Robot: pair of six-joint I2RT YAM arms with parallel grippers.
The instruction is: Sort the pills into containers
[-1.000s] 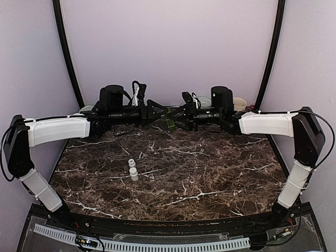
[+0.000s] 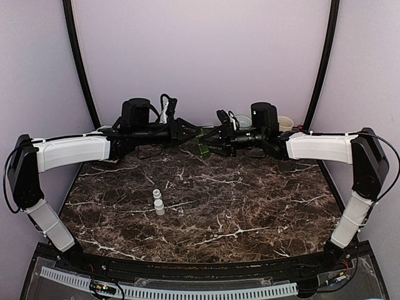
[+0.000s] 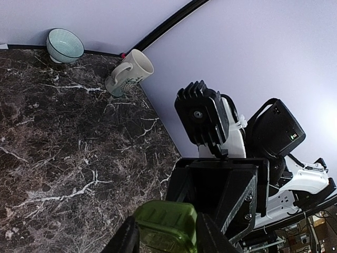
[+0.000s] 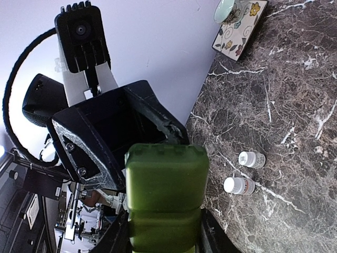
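Note:
Above the middle back of the table, a green box-shaped container (image 2: 204,150) is held up between the two arms. My right gripper is shut on it, one finger along each side. At its other end, my left gripper has its fingers apart, straddling the green container (image 3: 167,219); whether they touch it is unclear. Two white pill bottles (image 2: 159,207) stand close together on the left of the table. In the right wrist view, the same white bottles (image 4: 251,159) show their labels. No loose pills can be made out.
At the back right are a pale bowl (image 3: 65,46) and a white mug (image 3: 129,74). A flower-patterned tray (image 4: 237,34) with a greenish bowl (image 4: 225,11) on it is at the back left. The dark marble table (image 2: 250,212) is bare at centre and front.
My left arm has shifted slightly to the right, toward the green container. The right arm, the container and the white bottles look nearly unmoved.

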